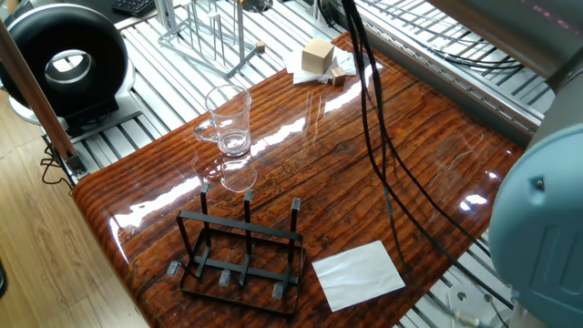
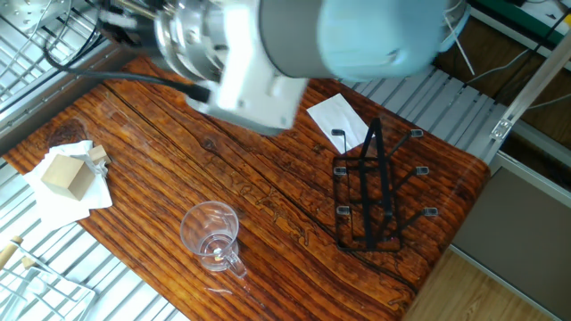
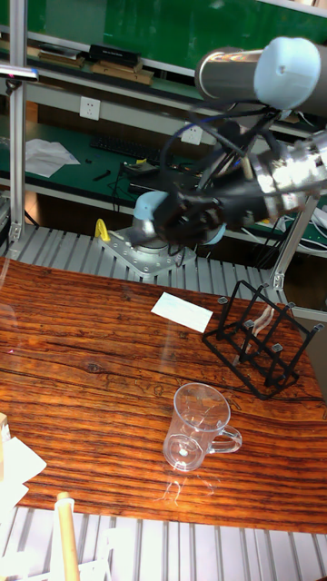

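A clear glass mug [image 1: 230, 123] stands upright on the glossy wooden table, its handle toward the lower right in the overhead view [image 2: 214, 239]. The black metal rack [image 1: 241, 255] with several upright prongs rests near one end of the table. A white sheet [image 1: 359, 275] lies flat beside the rack. My gripper [image 3: 174, 221] is a dark, blurred shape at the end of the arm, raised above the table's far edge and well apart from the mug and rack. Its fingers cannot be made out, and nothing held shows clearly.
A wooden block [image 1: 317, 56] and a smaller block [image 1: 338, 76] sit on white paper at the table's other end. Loose black cables [image 1: 378, 137] hang from the arm over the table. A wire stand [image 1: 214, 36] is beyond the edge. The table's middle is clear.
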